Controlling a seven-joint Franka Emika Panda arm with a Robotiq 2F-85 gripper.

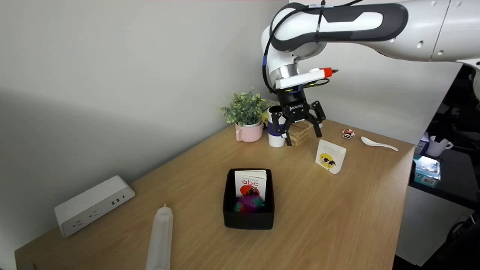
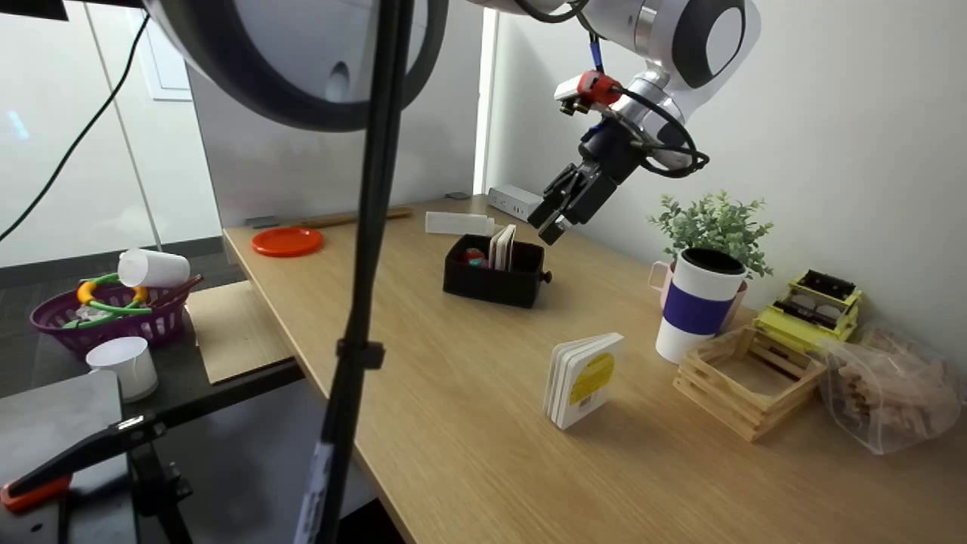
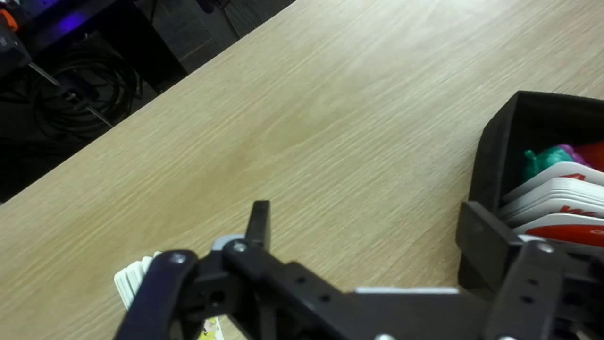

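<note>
With its fingers wide apart, my gripper (image 1: 302,138) is open and empty above the table, between the black bin and the back-wall items. The black bin (image 1: 248,221) holds white "abc" board books (image 1: 250,181) and a purple-and-green toy (image 1: 248,204). Another board book (image 1: 330,155), with a cow on a yellow circle, stands upright and slightly fanned on the table. In the wrist view that cow book (image 3: 128,283) is partly hidden behind one finger, while the bin (image 3: 491,161) lies at the right, behind the other finger.
Along the wall stand a pink planter (image 2: 739,301), a white cup with a purple band (image 2: 694,307), a wooden crate (image 2: 745,397) and a clear bag (image 2: 893,388). A white spoon (image 1: 378,144) lies near the far corner. The middle of the table is occupied by the black bin.
</note>
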